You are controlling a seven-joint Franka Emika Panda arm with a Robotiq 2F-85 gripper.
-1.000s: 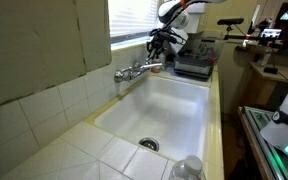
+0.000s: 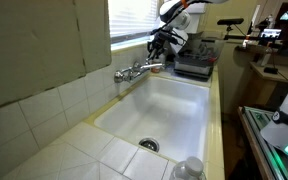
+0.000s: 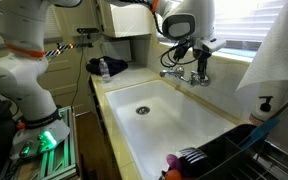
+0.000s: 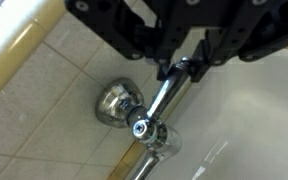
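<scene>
A chrome wall faucet (image 4: pixel 144 128) sits on the tiled wall above the white sink (image 2: pixel 164 110). In the wrist view, its slim lever handle (image 4: pixel 168 92) rises from the valve to my black gripper. The fingers are shut on the upper end of this handle, and their tips partly hide it. From the second exterior view, the gripper (image 3: pixel 199 74) is seen beside the faucet (image 3: pixel 201 80), reaching down from the white arm. The first exterior view shows the gripper (image 2: pixel 160 45) small, close to the wall at the sink's far end.
A black dish rack (image 3: pixel 229 160) stands on the counter at one end of the sink. Paper towel (image 3: pixel 272 65) hangs near a soap bottle (image 3: pixel 265 105). A clear bottle (image 2: pixel 189 168) stands on the near counter. The sink basin is empty.
</scene>
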